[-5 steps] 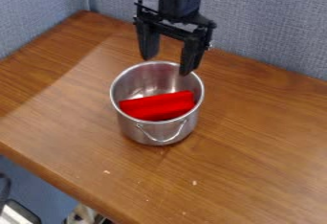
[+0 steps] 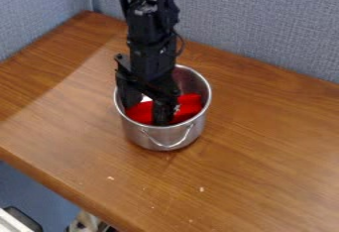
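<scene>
A silver metal pot point(image 2: 162, 137) with a wire handle stands on the wooden table point(image 2: 252, 167). Inside it lies a red object point(image 2: 188, 106), partly hidden by my black gripper point(image 2: 150, 97), which reaches down into the pot from above. Its fingers are over and among the red object; whether they grip it cannot be told.
Bare wood surrounds the pot on the left and right. Padded grey walls point(image 2: 252, 28) stand behind. The table's front left edge drops to a blue area with dark gear below.
My gripper has come forward and down from above the back of the pot into it, now covering much of the red object.
</scene>
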